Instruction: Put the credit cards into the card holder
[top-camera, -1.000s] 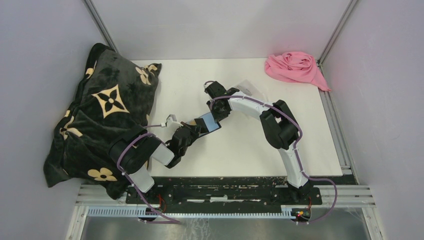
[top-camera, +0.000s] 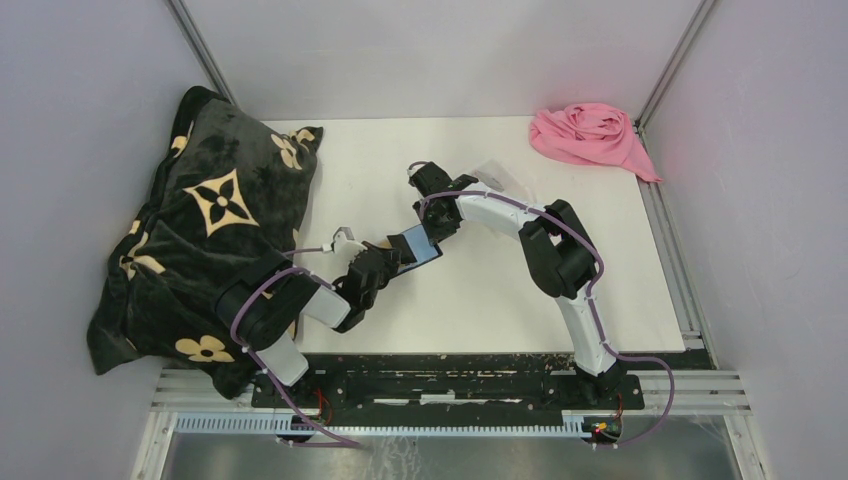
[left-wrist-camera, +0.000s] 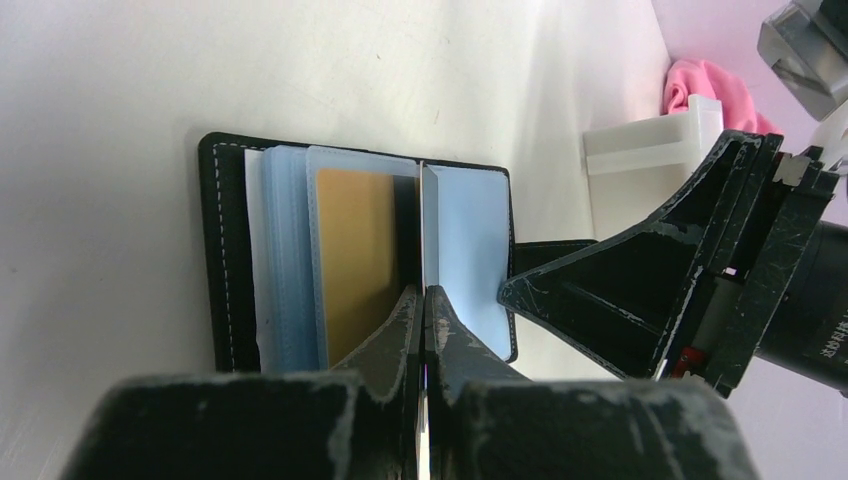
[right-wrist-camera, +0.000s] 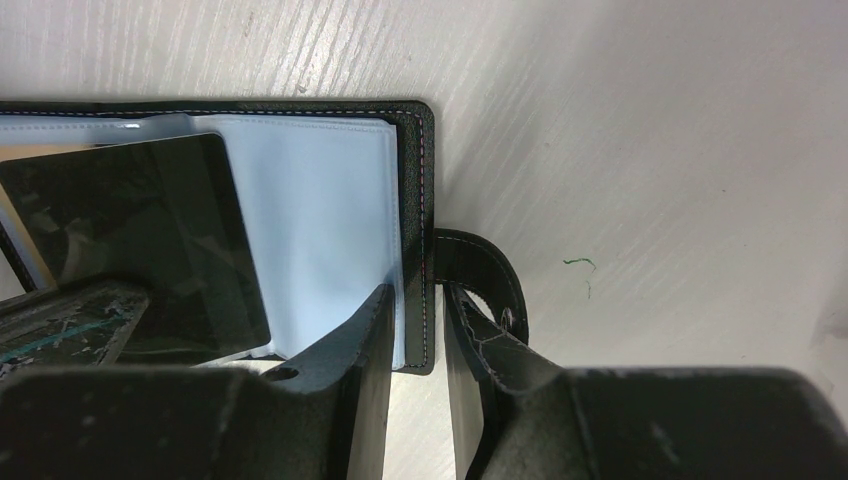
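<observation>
The open black card holder (left-wrist-camera: 228, 260) lies on the table with its pale blue clear sleeves (right-wrist-camera: 315, 210) spread. A gold card (left-wrist-camera: 352, 265) sits in a sleeve on its left half. My left gripper is shut on a dark card (right-wrist-camera: 165, 235), held tilted above the holder, seen edge-on in the left wrist view and overlapping the right-hand sleeve in the right wrist view. My right gripper stands part open at the holder's right border. One fingertip is by the sleeve's edge, the other beyond the border near the black strap (right-wrist-camera: 490, 280).
A whitish translucent item (top-camera: 505, 178) lies behind the right arm. A pink cloth (top-camera: 590, 135) rests at the back right corner, and a dark patterned blanket (top-camera: 215, 260) covers the left side. The front middle of the table (top-camera: 480, 315) is bare.
My left gripper has shifted slightly toward the back with the dark card, covering a little more of the gold area in the top view. The right arm appears still.
</observation>
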